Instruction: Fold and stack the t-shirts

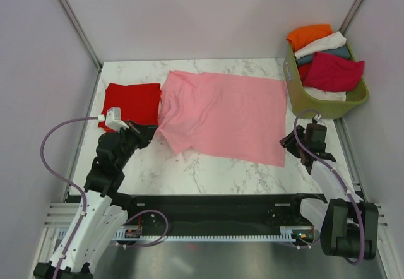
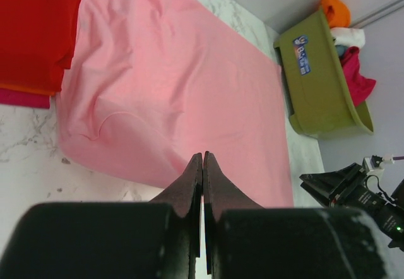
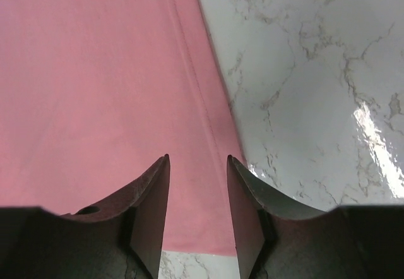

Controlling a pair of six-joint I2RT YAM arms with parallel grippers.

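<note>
A pink T-shirt (image 1: 227, 112) lies spread over the middle of the table, its left part rumpled. My left gripper (image 1: 148, 136) is shut at the shirt's lower left edge; in the left wrist view its fingertips (image 2: 196, 159) meet, and whether cloth is between them cannot be told. My right gripper is open above the shirt's right edge near the lower right corner, nothing visibly held. A folded red shirt (image 1: 129, 102) lies at the table's left, over darker pink fabric (image 2: 25, 99).
A green basket (image 1: 334, 105) of several folded shirts stands at the back right. Bare marble (image 1: 214, 178) shows along the front of the table and beside the shirt's right edge.
</note>
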